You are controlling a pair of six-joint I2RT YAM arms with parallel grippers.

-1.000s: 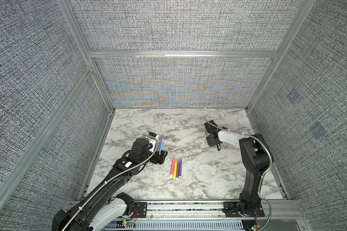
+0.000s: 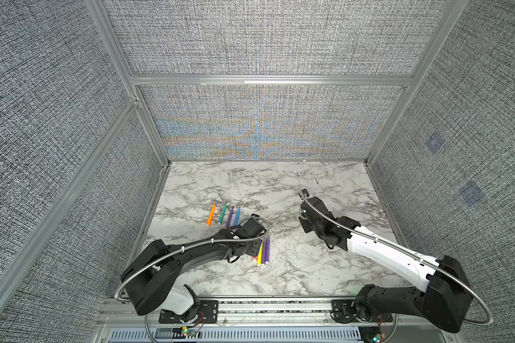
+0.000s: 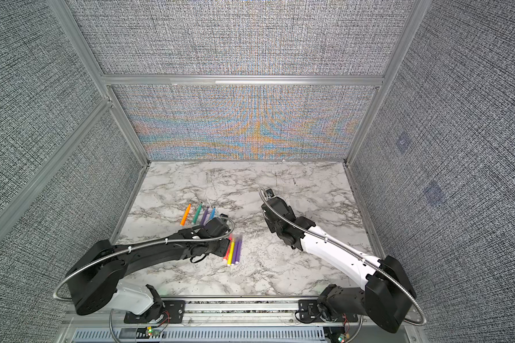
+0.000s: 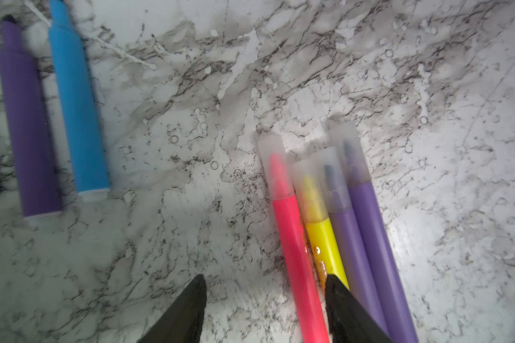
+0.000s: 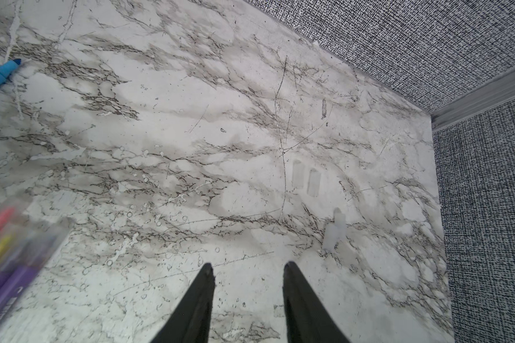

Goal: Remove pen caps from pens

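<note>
Four kinds of marker lie side by side with clear caps on: a pink pen [image 4: 294, 245], a yellow pen [image 4: 325, 245] and two purple pens [image 4: 377, 245]. My left gripper hovers over them, its fingers parted and nothing held; the right finger [image 4: 349, 314] overlaps the yellow and purple barrels in view. Uncapped pens rest to the left: blue [image 4: 81, 114], purple [image 4: 29, 125], green [image 2: 222, 213] and orange [image 2: 211, 214]. Over bare table, my right gripper stands open and empty. Loose clear caps [image 5: 313, 181] lie beyond it.
Another pale, clear cap piece [image 5: 334, 230] lies nearer the right wall [image 5: 497, 200]. Marbled tabletop [image 5: 183, 188] is bare between the capped pens and the loose caps. The rear centre is free.
My left arm has swung right from the uncapped pens to above the capped ones. My right arm has pulled back from the far right and shifted left, towards the middle.
</note>
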